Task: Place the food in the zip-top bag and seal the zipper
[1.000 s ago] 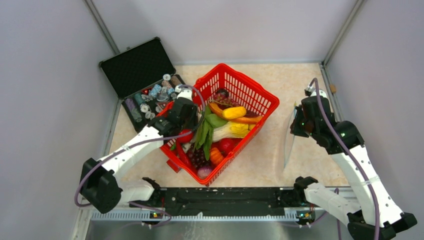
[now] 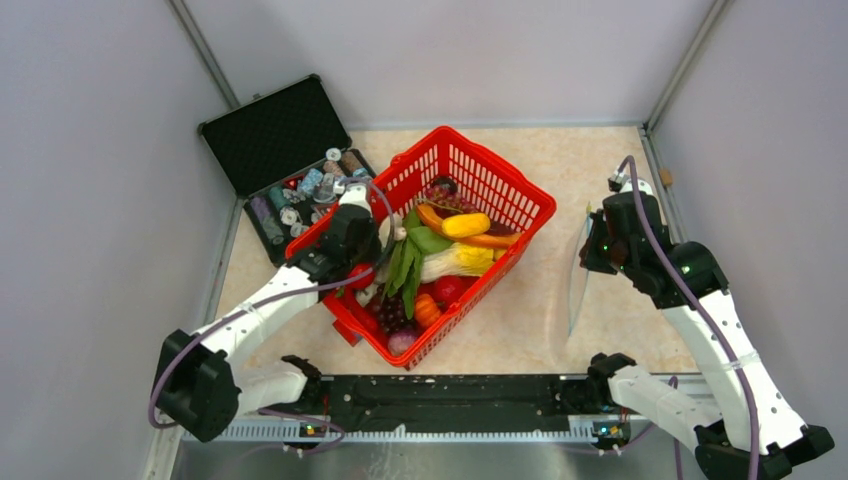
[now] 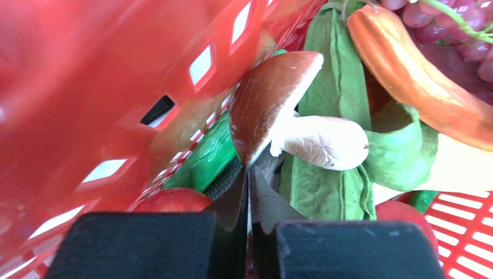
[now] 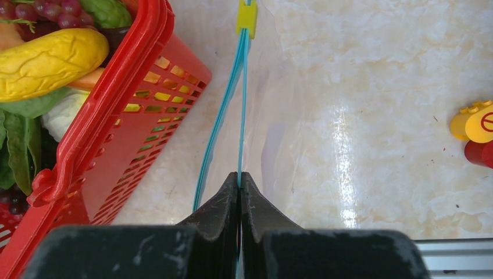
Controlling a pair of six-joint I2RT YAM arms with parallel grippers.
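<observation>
My left gripper is shut inside the red basket, its tips at a brown-capped mushroom; nothing clearly sits between them. Around it lie green leaves, an orange carrot-like vegetable and grapes. In the top view a yellow squash lies among the food. To the right of the basket, my right gripper is shut on the blue zipper edge of a clear zip-top bag, which has a yellow slider at its far end.
An open black case with rolls and small items stands behind the basket at the left. Small yellow and red pieces show at the side in the right wrist view. Bare table lies behind and right of the basket.
My left arm has moved slightly leftward within the basket, and the basket has shifted a little toward the left. The right arm and bag are unchanged.
</observation>
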